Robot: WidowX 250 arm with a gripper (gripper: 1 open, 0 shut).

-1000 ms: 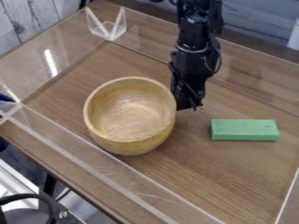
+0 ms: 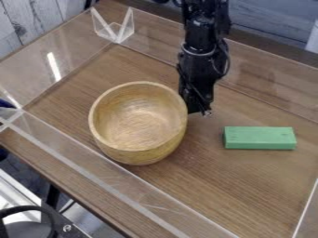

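Note:
A wooden bowl (image 2: 134, 134) sits on the wooden table, left of centre. My black gripper (image 2: 195, 99) reaches down from the top to the bowl's right rim, its tips low beside or at that rim. Its fingers look close together; whether anything thin is between them cannot be made out.
A green block (image 2: 258, 138) lies to the right of the bowl. A clear plastic piece (image 2: 114, 26) stands at the back left. The wooden table (image 2: 248, 195) is bare at the front right and back right, with clear edging along its left front.
The gripper has shifted only very slightly at the bowl's right rim; the bowl and green block look unmoved.

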